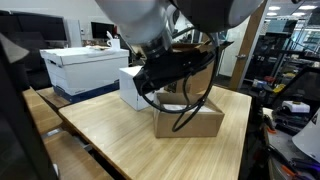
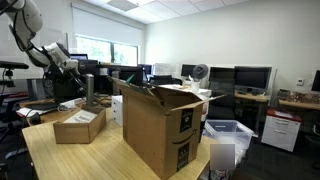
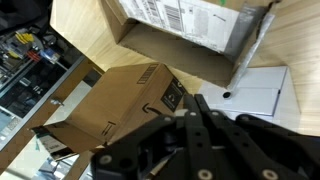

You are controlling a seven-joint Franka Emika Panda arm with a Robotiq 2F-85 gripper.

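Note:
A small open cardboard box [image 1: 188, 123] rests flat on the wooden table, partly behind the arm and its cable in exterior view 1. From above, in the wrist view, the inside of the box [image 3: 180, 50] shows, with printed white papers [image 3: 205, 18] in it. My gripper appears shut, with nothing visible between its dark fingertips, near the box's edge in that image. The arm [image 2: 48, 58] reaches in from the left in exterior view 2, where the small box [image 2: 80, 127] stands below it; the fingertips are too small to make out there.
A tall cardboard box [image 2: 165, 132] with raised flaps stands close by. A white box [image 3: 262, 95] sits beside the small box, and a larger white carton [image 1: 85, 70] lies farther back. Bare table [image 1: 125, 135] stretches in front.

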